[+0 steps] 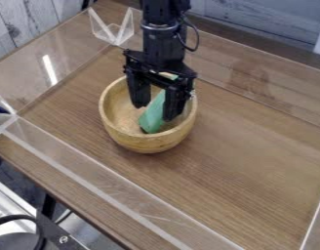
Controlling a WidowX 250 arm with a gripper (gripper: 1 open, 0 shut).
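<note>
A round wooden bowl (pixel 145 138) sits on the wooden table (pixel 241 186), with a teal-green object (pixel 153 116) lying inside it. My black gripper (pixel 157 94) is over the bowl, its two fingers spread open and reaching down into it on either side of the green object. The fingertips are dark against the shadow, so whether they touch the object is hard to tell.
Clear tabletop spreads to the right and front of the bowl. A transparent strip runs along the left and front edge, with dark cables (pixel 22 222) beyond it at the lower left. A clear plastic piece (pixel 113 29) stands at the back left.
</note>
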